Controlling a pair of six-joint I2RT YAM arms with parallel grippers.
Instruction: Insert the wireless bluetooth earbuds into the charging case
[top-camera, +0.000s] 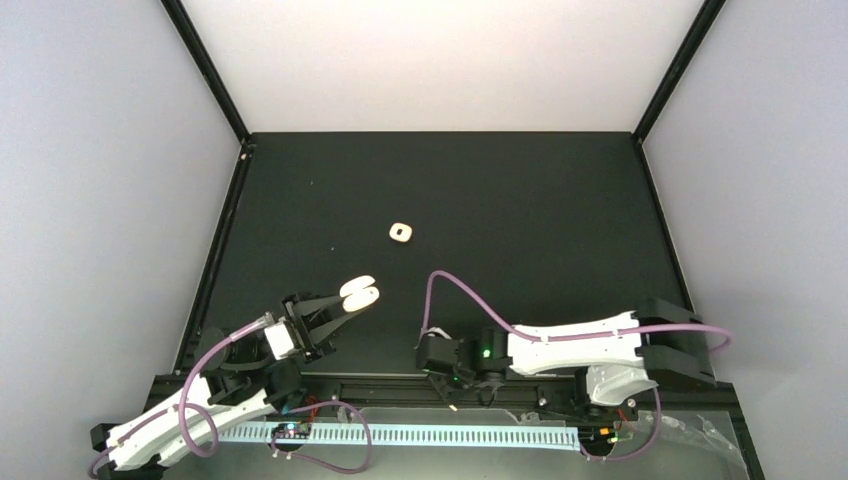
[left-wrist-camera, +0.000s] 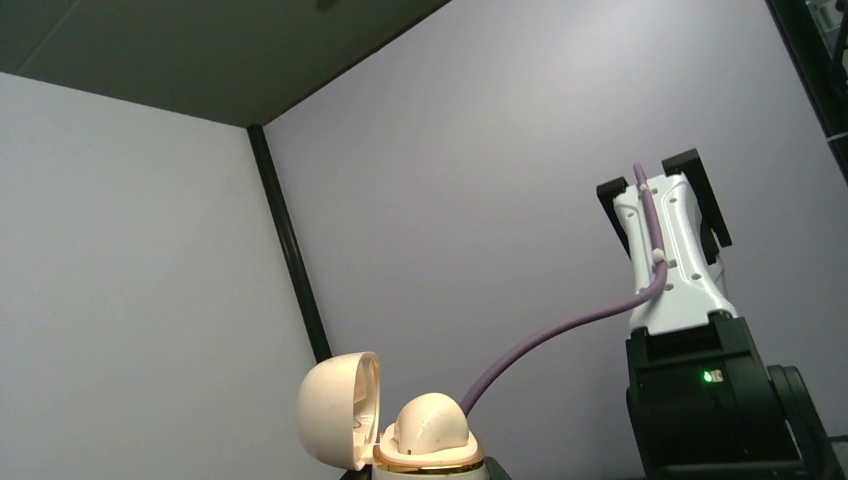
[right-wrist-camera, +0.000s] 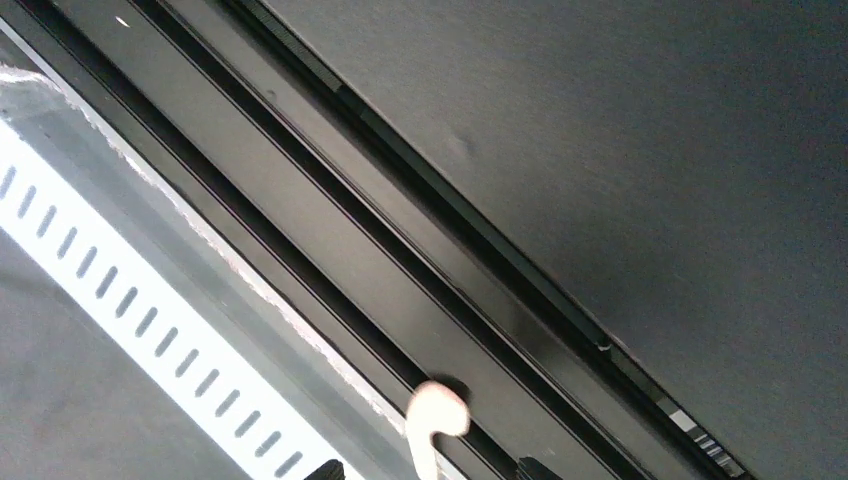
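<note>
My left gripper (top-camera: 345, 305) is shut on the white charging case (top-camera: 362, 298), its lid (left-wrist-camera: 336, 410) open. An earbud (left-wrist-camera: 430, 425) sits in it in the left wrist view. A loose white earbud (right-wrist-camera: 437, 412) lies on the black rail at the near edge, stem down in the right wrist view. My right gripper is above it, fingertips apart at the bottom of that view, nothing seen held.
A small white square piece (top-camera: 400, 232) lies mid-table. The black mat (top-camera: 530, 200) is otherwise clear. A perforated white strip (top-camera: 470, 437) and clear plastic run along the near edge, bounded by rails.
</note>
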